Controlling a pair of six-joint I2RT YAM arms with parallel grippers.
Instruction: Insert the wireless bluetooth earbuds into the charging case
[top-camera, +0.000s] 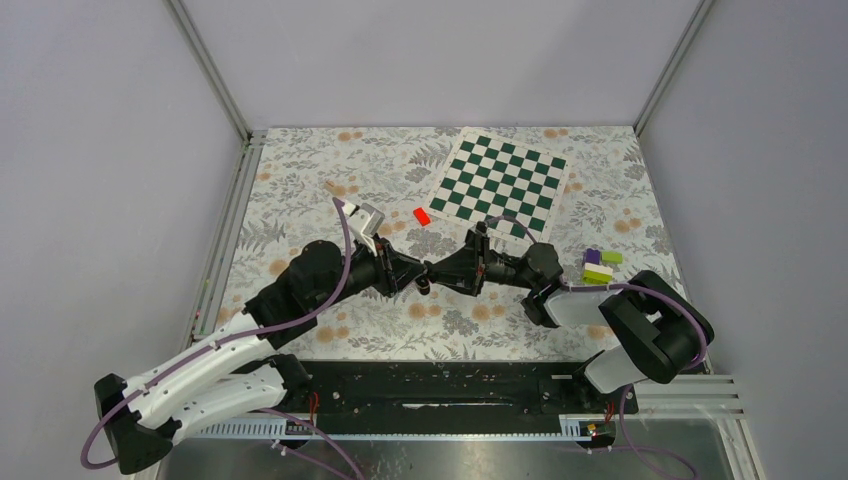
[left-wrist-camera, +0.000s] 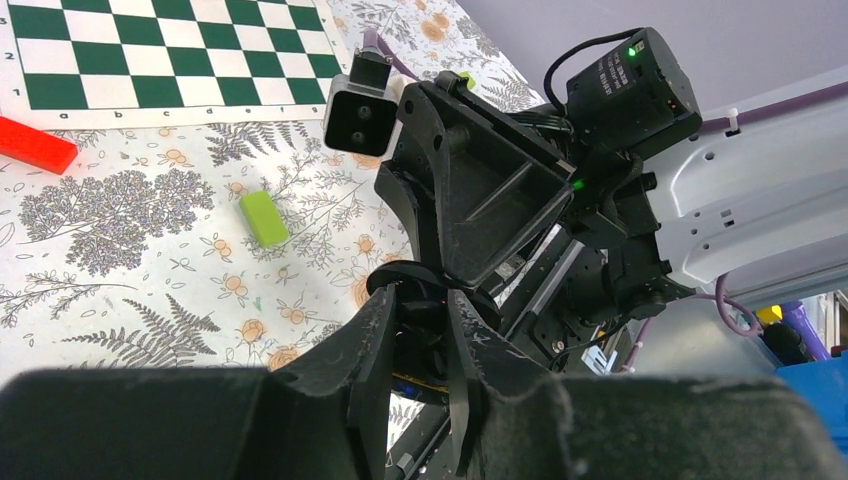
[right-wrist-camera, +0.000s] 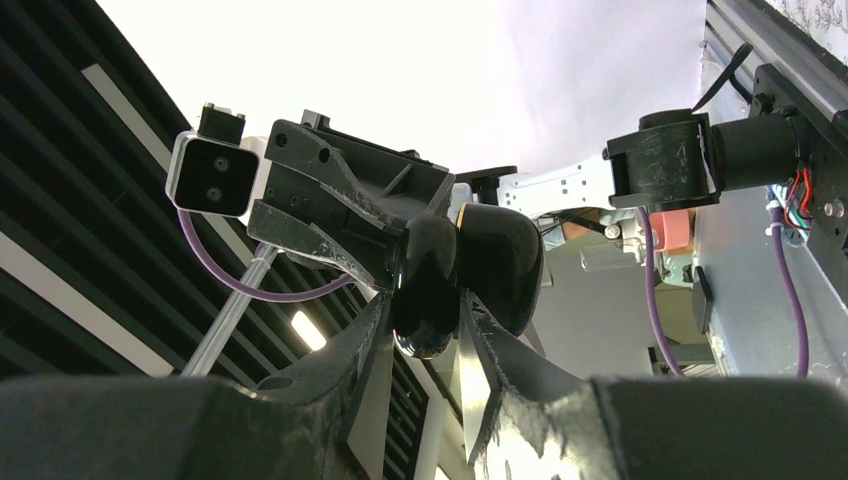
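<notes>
The glossy black charging case (right-wrist-camera: 500, 262) stands open in mid-air between both grippers, with a thin gold edge where its two halves part. My right gripper is shut on the nearer rounded half. From the other side, my left gripper comes up against the case opening, shut on a small dark piece that looks like an earbud. Black on black makes its outline hard to tell. In the left wrist view, the case's rounded lid (left-wrist-camera: 388, 275) shows behind the left fingertips. Whether the earbud is seated in its slot is hidden.
Below the grippers, the patterned table is mostly clear. A red block (top-camera: 422, 216) and a checkerboard (top-camera: 500, 185) lie toward the back. Several coloured blocks, including a white one (top-camera: 597, 273), sit at the right. The two grippers are almost touching.
</notes>
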